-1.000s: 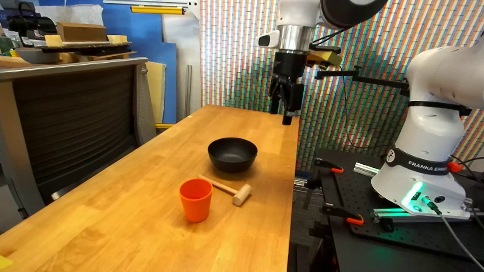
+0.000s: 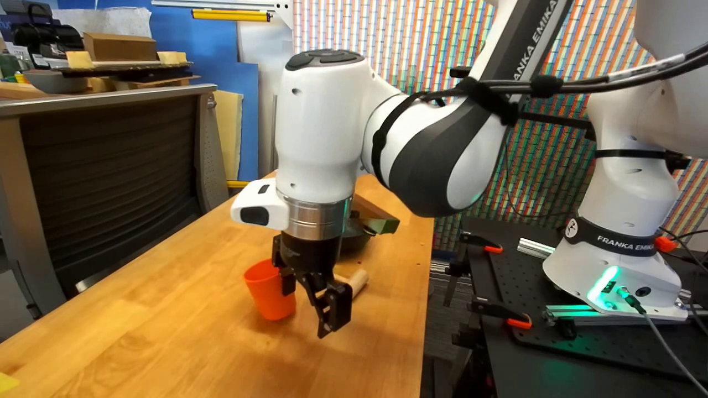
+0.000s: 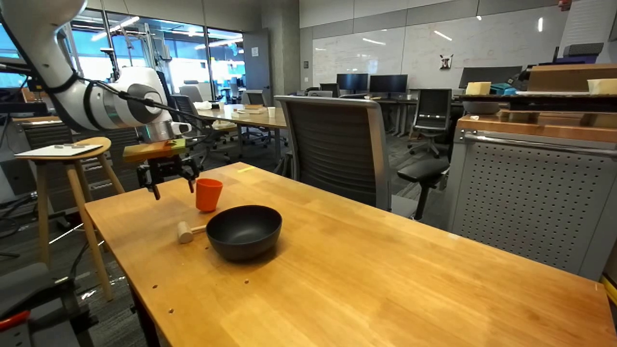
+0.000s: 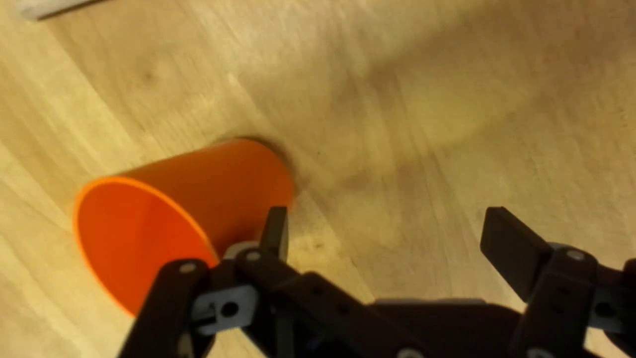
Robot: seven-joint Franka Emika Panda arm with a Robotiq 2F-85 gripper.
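My gripper points down low above the table, its fingers wide apart with nothing between them. An orange cup lies outside the fingers, beside the left finger in the wrist view. That finger overlaps the cup's side and seems to touch it. In exterior view 1 the cup leans to the left, away from the gripper. The cup stands just right of the gripper in exterior view 2. Its inside looks empty.
A black bowl stands near the cup, mostly hidden behind the arm in exterior view 1. Near it lies a wooden mallet, its head toward the table edge. The table beyond the bowl is clear. A chair stands alongside.
My arm has come down from above the table's far right edge to the cup. The cup has shifted slightly left and now tilts. In exterior view 1, the arm now covers much of the bowl and mallet.
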